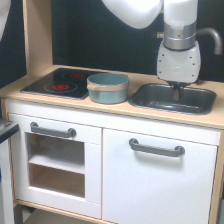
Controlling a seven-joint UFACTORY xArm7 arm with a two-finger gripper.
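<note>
My white gripper (pixel 177 87) hangs over the dark sink (pixel 150 94), near its right side and in front of the faucet (pixel 213 37). Its fingers are small and dark against the sink, so I cannot make out whether they are open or shut, or whether anything is between them. A blue-green pot (pixel 107 92) with a brown handle stands on the counter, between the black stove top (pixel 55 85) and the sink, well to the left of the gripper.
Below the counter (pixel 60 105) are an oven-like door (pixel 35 180) with a window and a white cabinet door (pixel 155 180), both with grey handles and both closed. A white panel with a dark handle (pixel 7 131) stands at the left edge. The stove top is bare.
</note>
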